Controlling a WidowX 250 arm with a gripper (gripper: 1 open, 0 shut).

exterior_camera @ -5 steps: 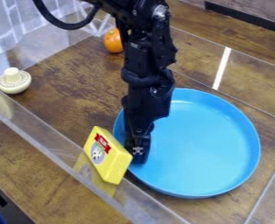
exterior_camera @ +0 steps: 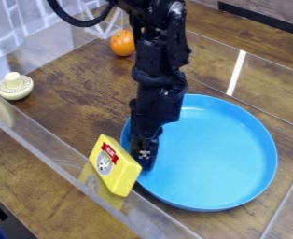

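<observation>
The black arm reaches down from the top centre to my gripper (exterior_camera: 142, 149), which is low at the left rim of a large blue bowl or plate (exterior_camera: 212, 163). A yellow box (exterior_camera: 112, 170) with a red label leans just left of and below the gripper, outside the blue rim. The fingertips are dark and partly hidden, so I cannot tell whether they are open or shut.
An orange fruit (exterior_camera: 121, 43) sits at the back left, and a white mushroom-like object (exterior_camera: 15, 85) is at the far left. A clear strip runs diagonally along the lower left. Bare wood fills the upper right.
The arm and gripper have shifted slightly, staying low at the blue rim. The yellow box and the other objects look nearly unchanged.
</observation>
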